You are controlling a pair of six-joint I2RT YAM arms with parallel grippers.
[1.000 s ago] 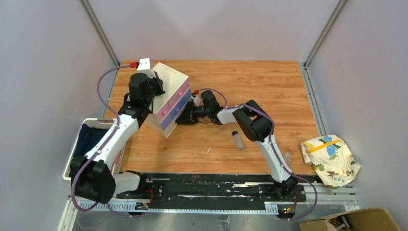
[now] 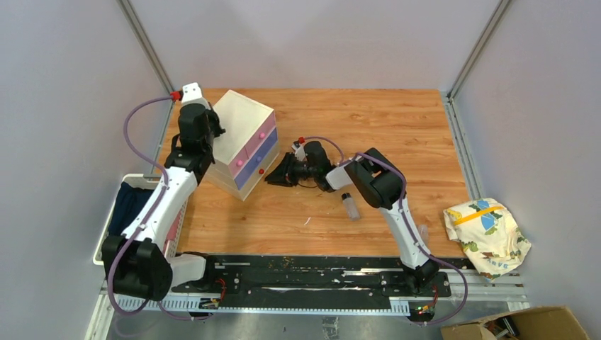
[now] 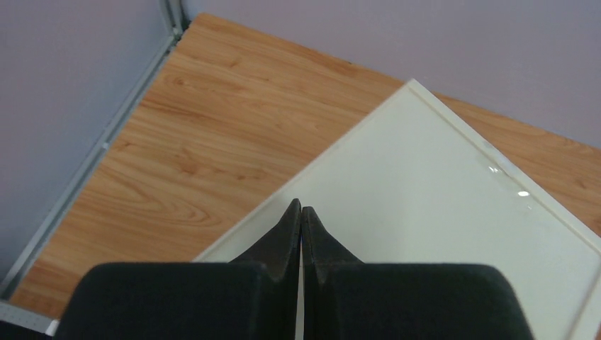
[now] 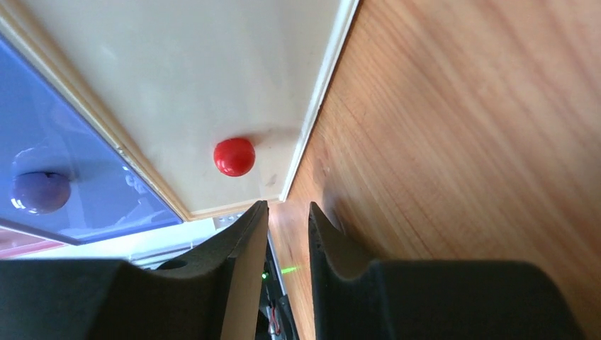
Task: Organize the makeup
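A small white drawer cabinet (image 2: 241,124) stands angled at the left of the table. Its front has pink drawers on top, a blue drawer (image 4: 85,184) in the middle and a white bottom drawer (image 4: 191,71) with a red knob (image 4: 234,156); all look closed. My left gripper is over the cabinet's white top, shut, with nothing showing between its fingers. In front of the bottom drawer my right gripper stands open and empty, its tips apart from the red knob. A small clear bottle (image 2: 351,206) with a dark cap lies on the table.
At the left edge a white basket (image 2: 101,234) holds dark cloth. Another clear item (image 2: 423,233) lies near the right forearm. A patterned cloth bag (image 2: 489,234) sits off the table's right side. The back right of the table is free.
My right gripper has backed away from the drawer front, to the right. The left arm has moved left over the cabinet top. Earlier, the cabinet shifted slightly left.
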